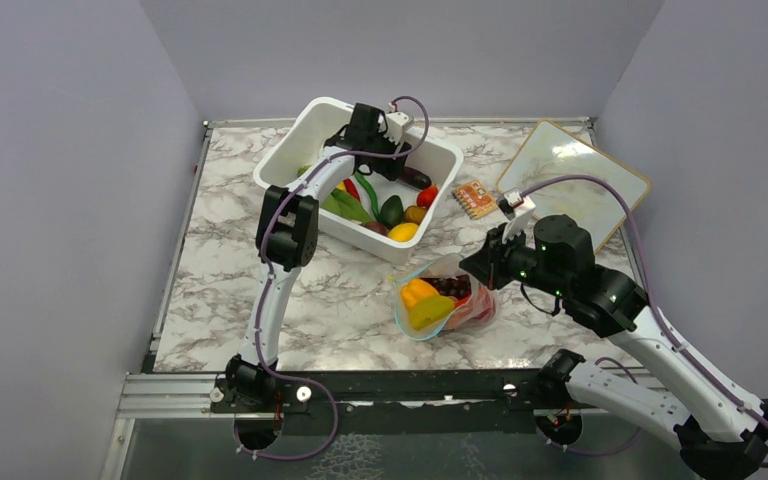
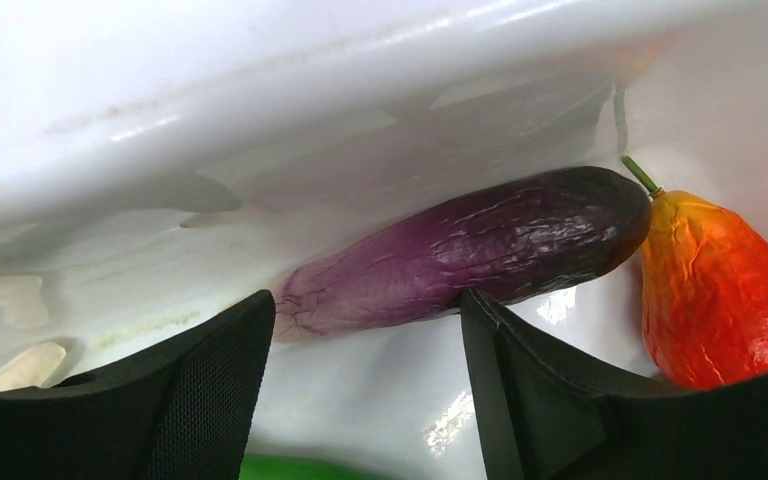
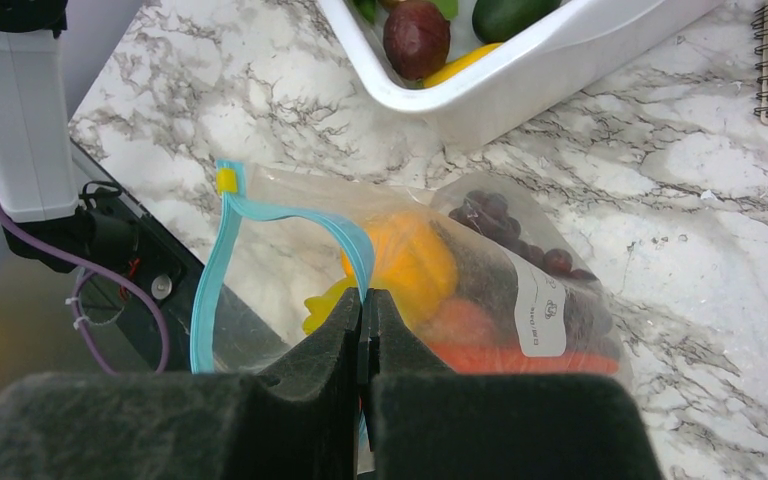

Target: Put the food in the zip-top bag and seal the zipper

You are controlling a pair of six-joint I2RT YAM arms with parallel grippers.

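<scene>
My left gripper is open inside the white bin point(image 1: 278, 160), just over a purple eggplant point(image 2: 500, 235) lying along the bin's wall, beside a red-orange pepper point(image 2: 722, 300). My right gripper is shut on the blue zipper rim of the clear bag point(image 3: 550, 310), holding it at the top edge. The bag holds a yellow-orange pepper point(image 3: 415, 265), dark grapes point(image 3: 485, 210), a yellow-green item point(image 1: 427, 311) and something red behind the film.
The bin also holds greens, an avocado point(image 1: 391, 210), a lemon point(image 1: 403, 232) and other food. An orange notebook point(image 1: 475, 198) and a white board point(image 1: 570, 170) lie at the back right. The marble table point(image 1: 210, 280) is clear at the left.
</scene>
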